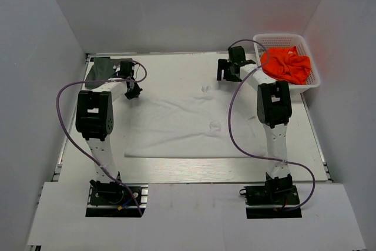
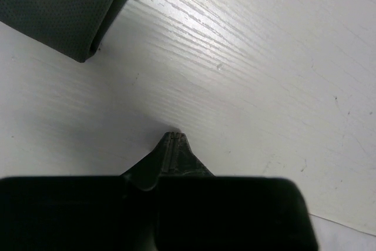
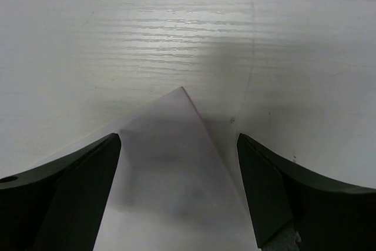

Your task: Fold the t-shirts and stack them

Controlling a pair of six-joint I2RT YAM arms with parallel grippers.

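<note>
A white t-shirt [image 1: 176,124] lies spread on the table, lightly wrinkled along its upper part. My left gripper [image 1: 136,90] is over its upper left corner. In the left wrist view that gripper is shut, its fingertips together with no cloth visible between them; bare table is in front of them. At the shirt's upper right my right gripper [image 1: 225,76] stands open. The right wrist view has a pointed white corner [image 3: 176,116] lying between its spread fingers, not gripped. A dark green folded cloth [image 2: 64,10] rests beyond the left gripper.
The dark green cloth [image 1: 98,70] occupies the table's back left corner. A white basket [image 1: 315,74] with red-orange cloth [image 1: 288,66] stands at the back right, close beside the right arm. Bare table [image 1: 176,69] runs behind the shirt.
</note>
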